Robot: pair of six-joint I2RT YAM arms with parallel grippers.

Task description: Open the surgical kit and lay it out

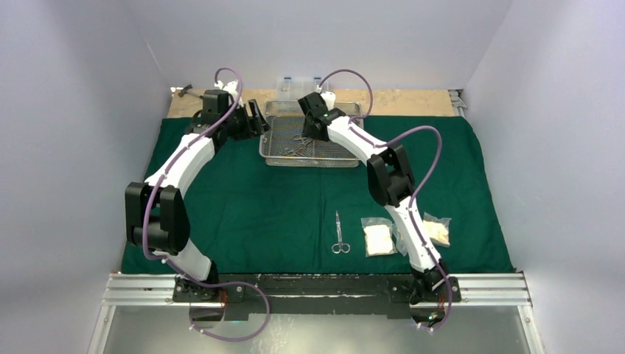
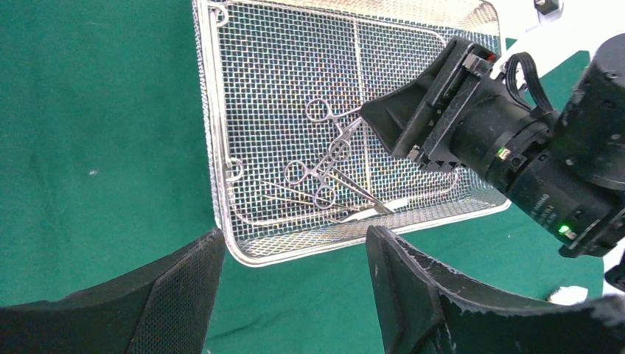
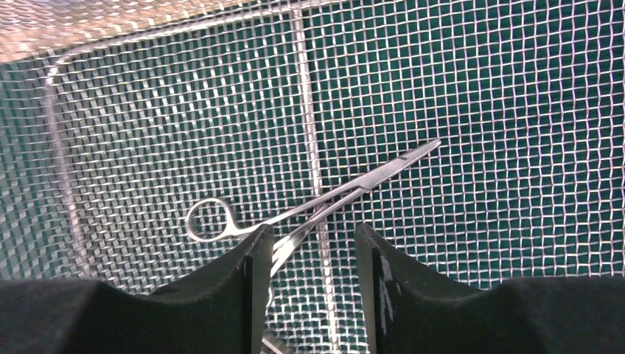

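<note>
The wire mesh tray (image 1: 273, 163) stands at the back middle of the green cloth. Inside it, in the left wrist view, lie two ring-handled instruments crossing each other, one of them a clamp (image 2: 318, 173), along with thin instruments (image 2: 357, 186) and a pale-handled one (image 2: 368, 212). My right gripper is over the tray with its fingers part open; a needle-holder-like clamp (image 3: 379, 175) lies on the mesh beneath, its shanks passing under the left finger. My left gripper stands open at the tray's left side, empty. Scissors (image 1: 339, 234) lie on the front cloth.
Clear packets of pale gauze (image 1: 379, 239) lie at the front right, one partly behind the right arm. A clear plastic box (image 1: 287, 90) stands behind the tray. The cloth (image 1: 243, 214) left of the scissors is bare.
</note>
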